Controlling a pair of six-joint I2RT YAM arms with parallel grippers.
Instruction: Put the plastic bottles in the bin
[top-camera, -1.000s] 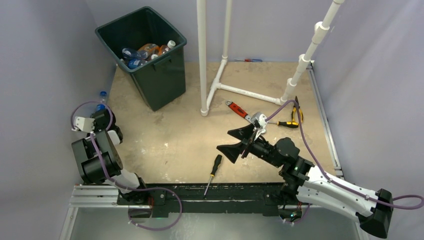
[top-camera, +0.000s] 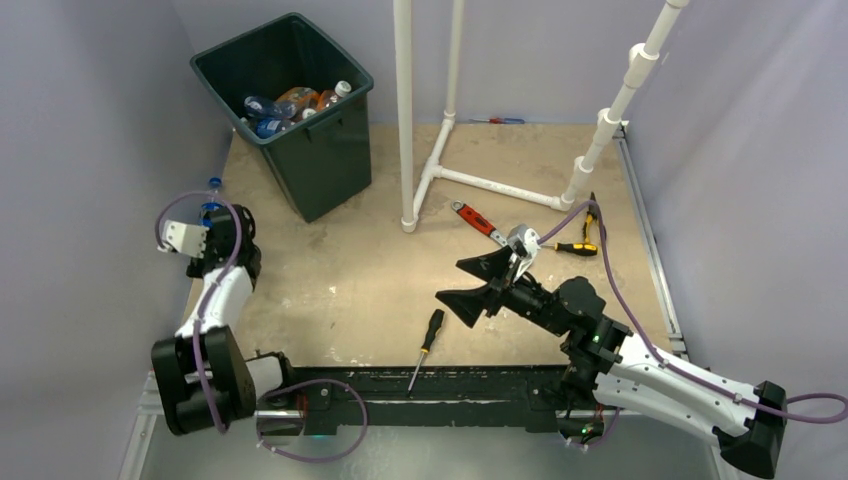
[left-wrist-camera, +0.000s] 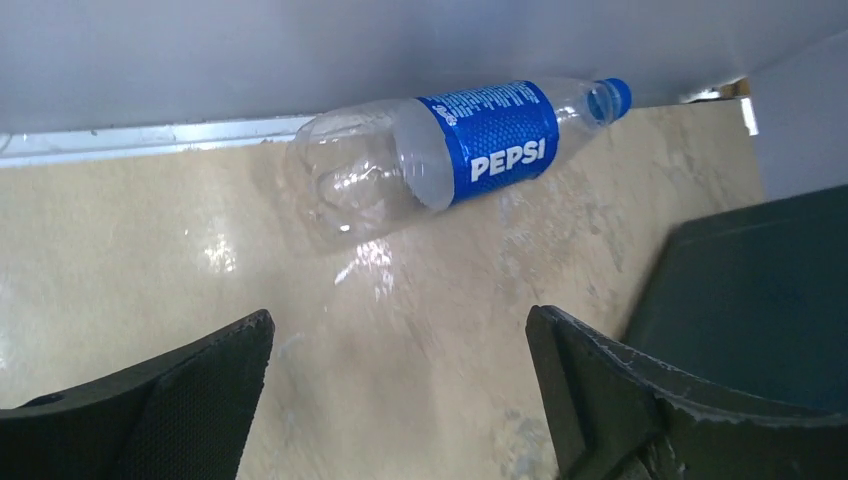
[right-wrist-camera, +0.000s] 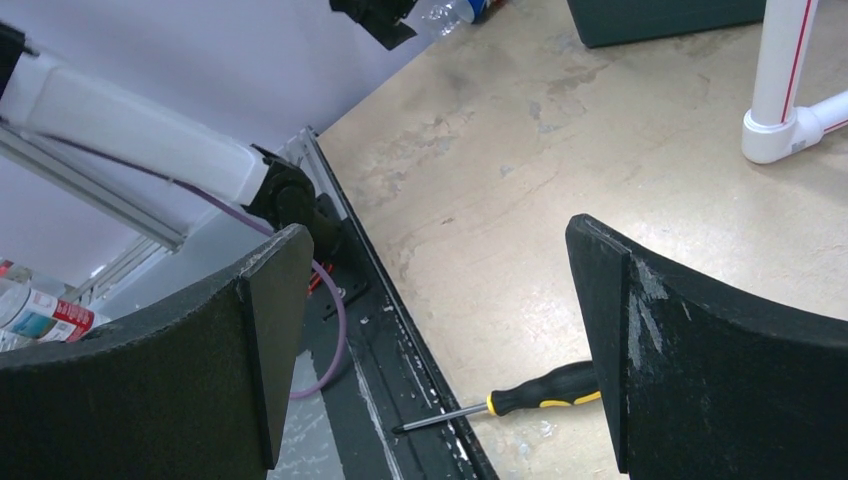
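Observation:
A clear Pepsi bottle (left-wrist-camera: 500, 150) with a blue label lies on its side along the left wall; from above it is partly hidden by my left arm. My left gripper is open above the board just in front of it, nothing between its fingers. The dark green bin (top-camera: 320, 170) stands at the back left, holding several plastic bottles (top-camera: 295, 105); its side shows at the right of the left wrist view. My right gripper stands open over the middle right of the board, empty.
A white pipe frame (top-camera: 485, 183) stands at the back. A red tool (top-camera: 473, 218), yellow-black tools (top-camera: 585, 248) and a screwdriver (top-camera: 434, 330) lie on the board. The centre of the board (top-camera: 330, 280) is mostly clear.
My left arm has shifted near the left wall, its wrist moving slightly right and its elbow swinging toward the front. The right arm is nearly still.

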